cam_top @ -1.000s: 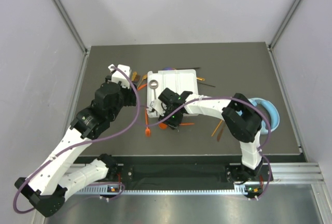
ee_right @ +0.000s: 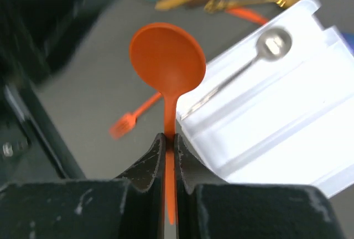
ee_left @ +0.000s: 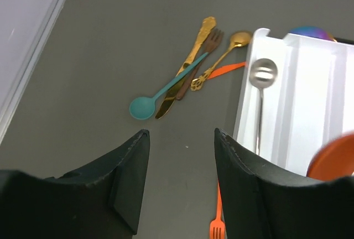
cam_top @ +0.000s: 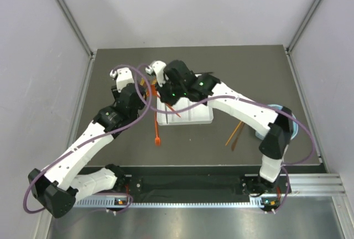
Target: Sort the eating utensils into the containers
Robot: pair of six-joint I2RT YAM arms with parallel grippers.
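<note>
An orange spoon (ee_right: pixel 168 62) stands out in the right wrist view, its handle pinched in my right gripper, which is raised over the tray's left end. Below is the white tray (ee_right: pixel 260 139) with compartments; a metal spoon (ee_left: pixel 263 76) lies in its leftmost one. My left gripper is open with nothing between its fingers. Ahead of it lie a teal spoon (ee_left: pixel 142 107), a gold knife (ee_left: pixel 204 31), a brown fork (ee_left: pixel 212 40), a gold spoon (ee_left: pixel 240 39) and an orange utensil (ee_left: pixel 228 68). An orange fork (ee_left: pixel 217 228) rests beside the tray.
A blue bowl (cam_top: pixel 293 130) stands at the right, with thin sticks (cam_top: pixel 234 133) on the table left of it. A rainbow-coloured thing (ee_left: pixel 312 32) sits behind the tray. The two arms are close together near the tray's left side.
My right gripper has shut on the orange spoon, lifted it off the table and carried it back and left over the tray's left side. The left gripper has shifted slightly and remains open.
</note>
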